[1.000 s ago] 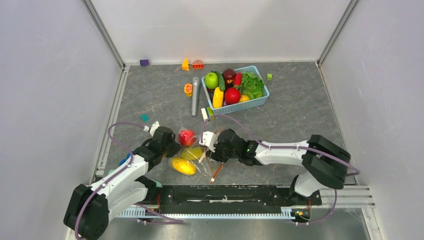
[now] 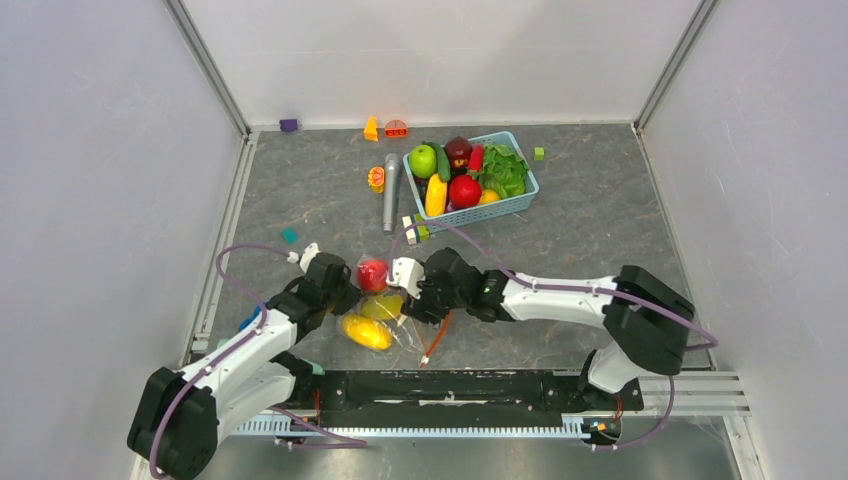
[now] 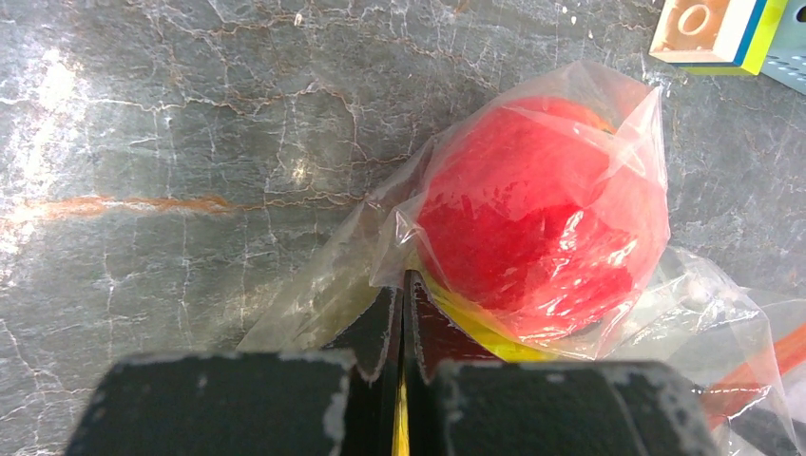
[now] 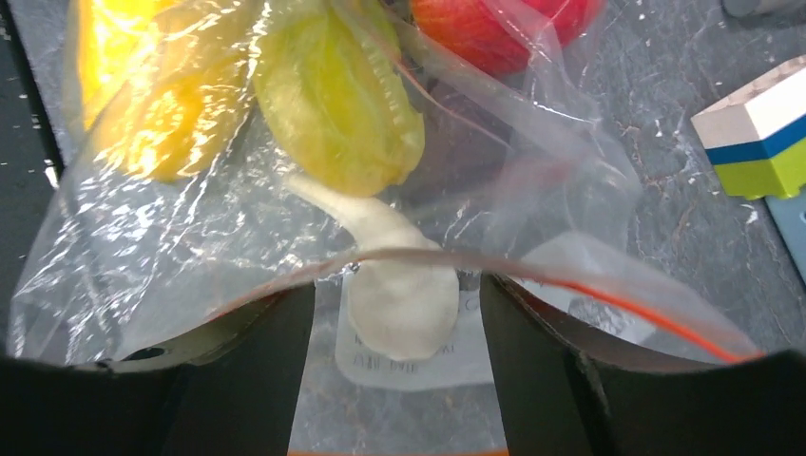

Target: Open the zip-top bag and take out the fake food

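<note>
A clear zip bag with an orange-red seal [image 4: 646, 313] holds a red fake fruit [image 3: 542, 218], a yellow-green piece [image 4: 337, 114], a bright yellow one [image 2: 366, 332] and a white spoon-shaped piece [image 4: 399, 304]. My left gripper is shut at the bag's left side, below the red fruit; whether film is between its fingertips cannot be told. My right gripper is open at the bag's mouth, the rim crossing in front of its fingers and the white piece seen between them.
A blue basket [image 2: 485, 210] of fake produce stands at the back, beside a grey cylinder [image 2: 390, 195] and small blocks [image 2: 414, 229]. The table is clear on the right behind the right arm.
My right arm has shifted left over the bag since about a second ago. The left arm has not moved.
</note>
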